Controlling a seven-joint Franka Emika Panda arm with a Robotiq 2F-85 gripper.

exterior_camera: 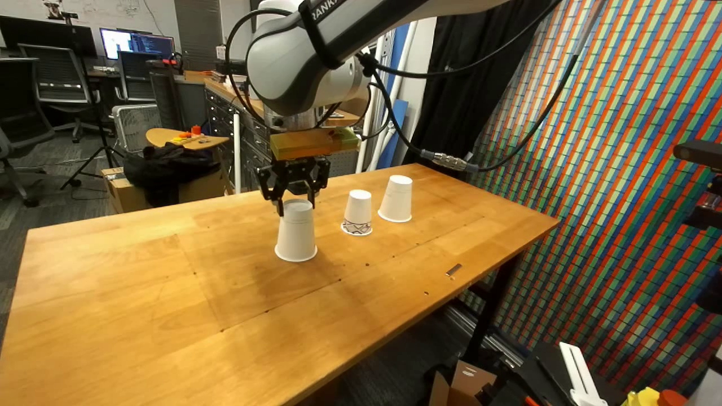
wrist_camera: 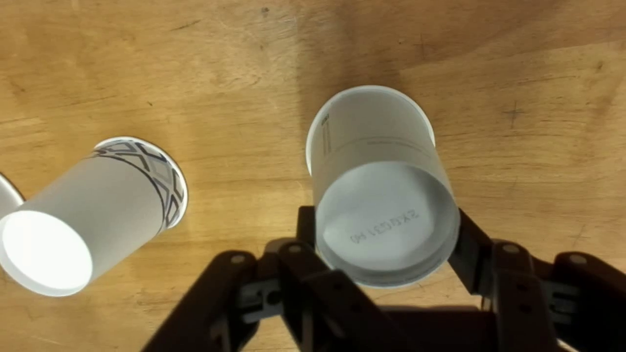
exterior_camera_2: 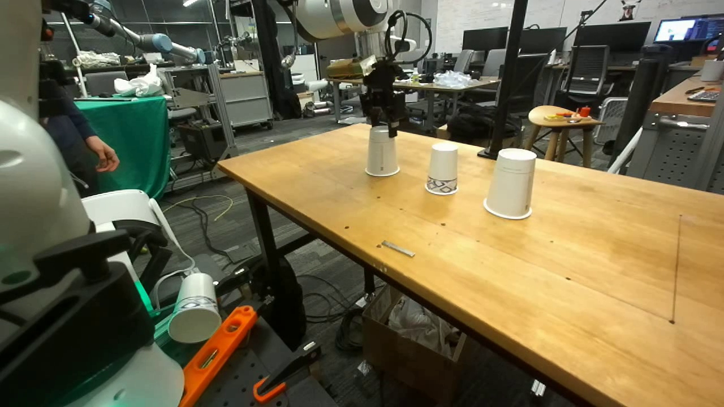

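Note:
An upside-down white paper cup [exterior_camera: 296, 237] is gripped near its narrow upper end. My gripper [exterior_camera: 295, 207] is shut on it, pointing down, with a finger on either side. From the wrist, the printed base of that cup [wrist_camera: 384, 220] faces the camera between the dark fingertips. Its wide rim is at or just above the table; I cannot tell whether it touches. Beside it stands a smaller inverted cup [exterior_camera_2: 443, 166] with a dark zigzag band near its rim. A larger plain inverted cup [exterior_camera_2: 510, 183] stands beyond the banded one.
The wooden table [exterior_camera: 149, 291] has wide bare areas left and in front of the cups. A small metal strip [exterior_camera_2: 398, 249] lies near one edge. A dark pole [exterior_camera_2: 507, 81] rises behind the table. Another banded cup [exterior_camera_2: 195, 308] lies off the table by an orange level [exterior_camera_2: 218, 356].

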